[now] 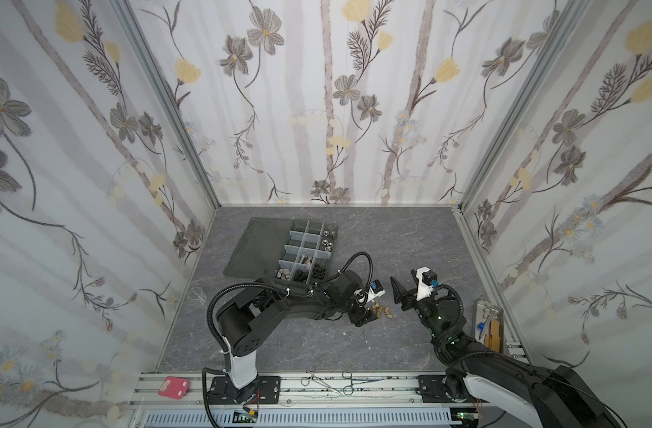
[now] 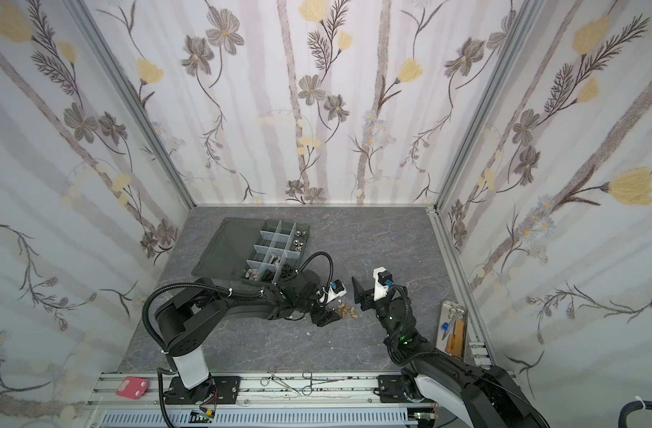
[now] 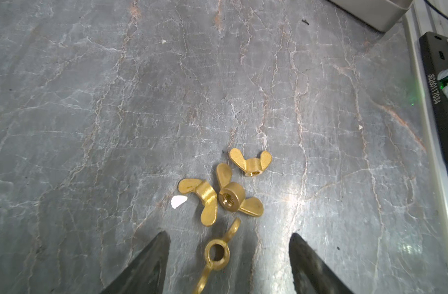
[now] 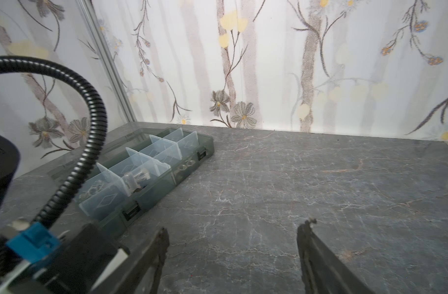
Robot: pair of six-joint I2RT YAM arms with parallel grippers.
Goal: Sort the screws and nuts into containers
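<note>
Several brass wing nuts lie loose on the grey table. In the left wrist view one wing nut [image 3: 217,254] lies between the fingers of my left gripper, which is open around it without visible contact. A central wing nut [image 3: 232,196] and two others lie just beyond the fingertips. My right gripper stands open, nothing between its fingers, right of the nuts and above bare table. The divided organizer box [image 4: 150,196] stands at the back left; its compartments hold metal pieces, and my left arm partly covers its front in the top left view.
A tray [image 1: 497,306] with tools sits at the right edge. Scissors-like tools [image 1: 348,385] lie on the front rail, with a pink item [image 1: 173,387] at its left. The back right of the table is clear.
</note>
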